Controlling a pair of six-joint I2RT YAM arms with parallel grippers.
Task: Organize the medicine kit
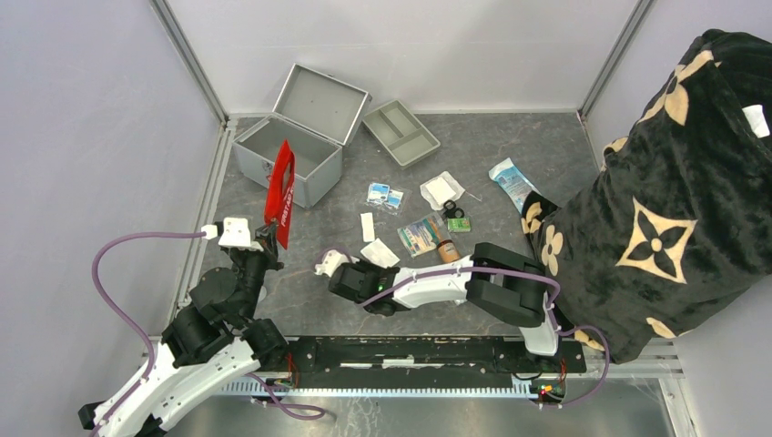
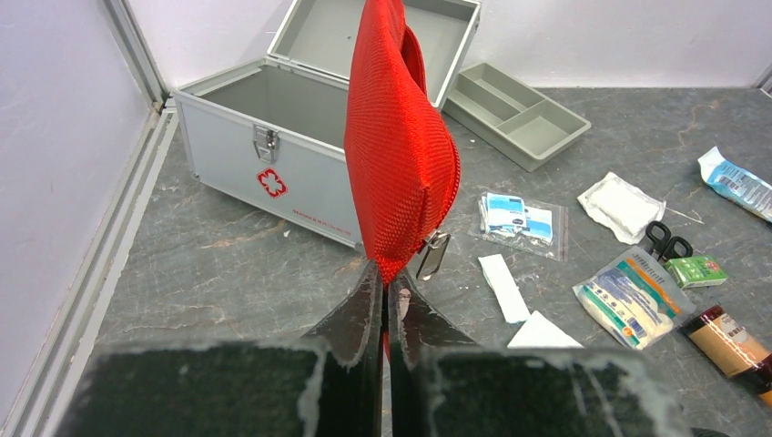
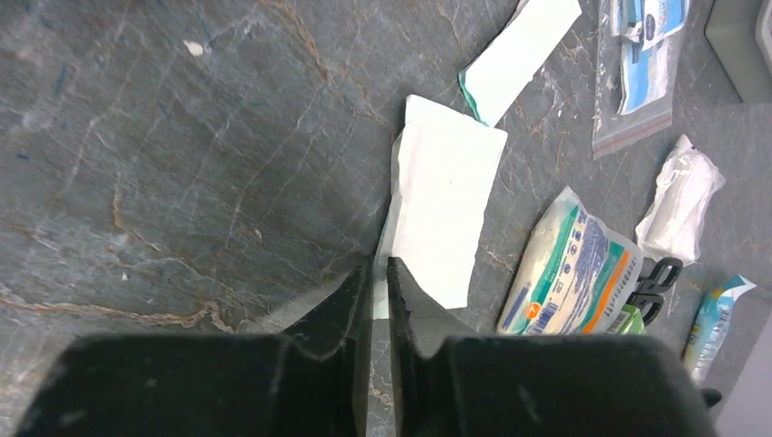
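Observation:
My left gripper is shut on a red first aid pouch (image 2: 397, 164), held upright in front of the open silver case (image 2: 232, 168). My right gripper is low at a white folded packet (image 3: 446, 200), its fingertips close together at the packet's left edge; whether they grip it is unclear. A narrow white strip (image 3: 519, 55) lies beside that packet. A grey divided tray (image 1: 401, 135) stands right of the case.
Small packets (image 1: 384, 197), a gauze pad (image 1: 441, 189), scissors (image 1: 452, 209), a bandage bag (image 1: 421, 235), a brown bottle (image 1: 448, 252) and a blue package (image 1: 512, 182) lie mid-table. A dark blanket (image 1: 655, 237) fills the right side.

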